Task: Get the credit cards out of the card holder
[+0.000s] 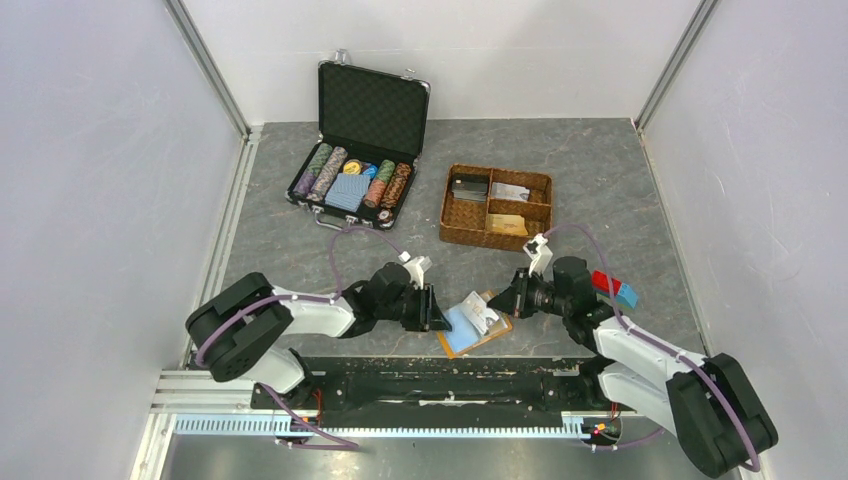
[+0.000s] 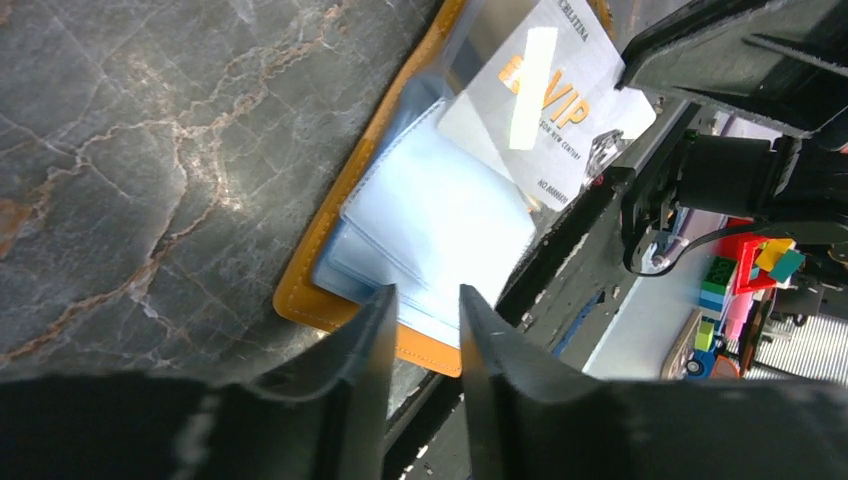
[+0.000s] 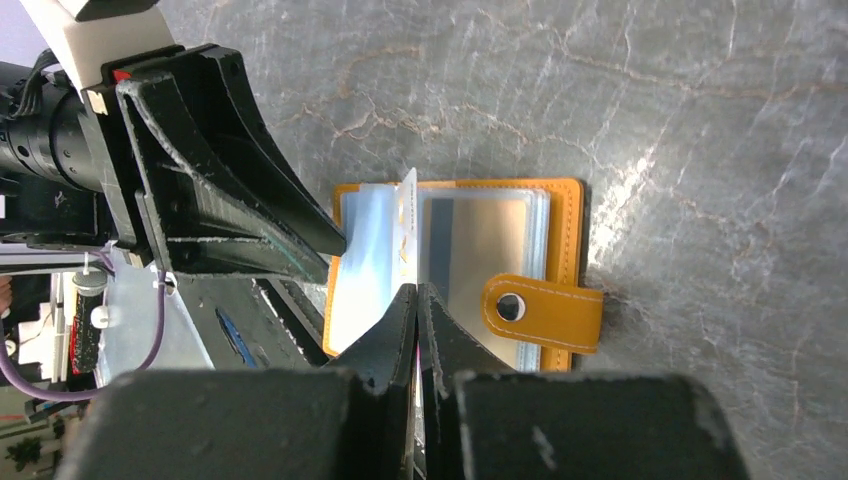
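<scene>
The orange leather card holder (image 3: 568,215) lies open at the front of the table, its clear sleeves showing and its strap folded over one side. A white VIP card (image 2: 560,110) is in my right gripper, which is shut on one edge of it. The card stands tilted above the sleeves; in the right wrist view it shows almost edge-on. My left gripper has its fingertips slightly apart at the holder's left end, close to a pale blue sleeve (image 2: 430,220). No card shows between those fingers.
Behind the holder stands a divided wicker basket (image 1: 465,237) with cards in some compartments. An open poker-chip case (image 1: 375,105) stands back left. Red and blue blocks (image 1: 615,288) lie to the right. Table between holder and basket is clear.
</scene>
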